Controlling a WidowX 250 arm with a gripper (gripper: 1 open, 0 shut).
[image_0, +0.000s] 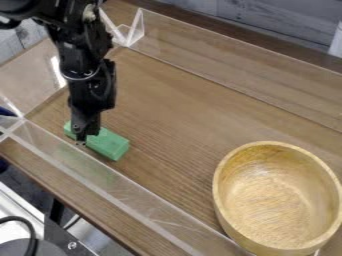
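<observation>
My black gripper (83, 134) reaches down from the upper left, its fingertips low at the left end of a green block (107, 144) lying on the wooden table. Whether the fingers touch the block is hard to tell; the fingers look close together, with nothing clearly between them.
A large tan wooden bowl (274, 190) stands at the right front. Clear plastic walls (134, 200) edge the work area at the front left and back. The middle and back right of the table are clear.
</observation>
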